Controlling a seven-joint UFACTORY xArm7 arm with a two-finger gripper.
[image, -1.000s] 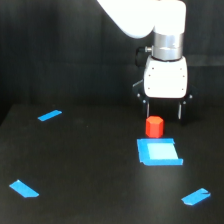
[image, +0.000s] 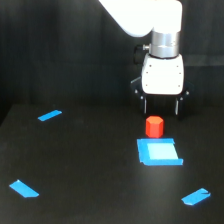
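Observation:
My gripper (image: 161, 106) hangs with its white hand at the upper right of the camera view. It is open, its two dark fingers wide apart and nothing held between them. A small red block (image: 154, 127) stands on the black table, just below the fingertips in the picture and clear of them. How far the fingers are from it in depth I cannot tell. Directly in front of the block lies a white square (image: 162, 151) framed by blue tape (image: 144, 152).
Blue tape strips lie at the far left (image: 50, 115), near left (image: 24, 188) and near right (image: 196, 197) of the dark table. Between these strips, the left and middle of the table are bare. A dark curtain (image: 60, 50) hangs behind.
The arm and open gripper have shifted slightly left and a little up in the picture. The red block and the taped square have stayed where they were.

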